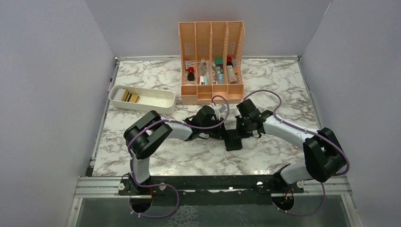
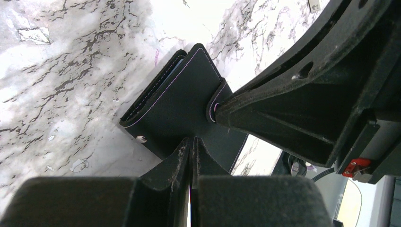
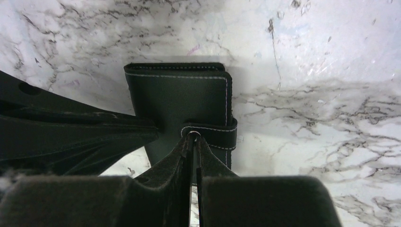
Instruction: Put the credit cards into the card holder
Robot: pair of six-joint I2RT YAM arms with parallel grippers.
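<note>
A black stitched card holder [image 1: 233, 143] lies folded on the marble table. Its strap [image 3: 213, 135] wraps over one edge onto the top face. On the strap's end rests my right gripper, fingers together; nothing clear shows between them. My left gripper is also shut, its tips against the holder's face on the other side, with nothing visible between them. In the left wrist view a thin bluish edge [image 2: 176, 66] shows inside the holder's fold; whether it is a card I cannot tell. No loose credit card is seen beside the holder.
A cream tray [image 1: 158, 100] with yellow and black items stands at the left. Behind is an orange divided organizer [image 1: 213, 94] holding small objects. The table in front of the holder and to its right is clear.
</note>
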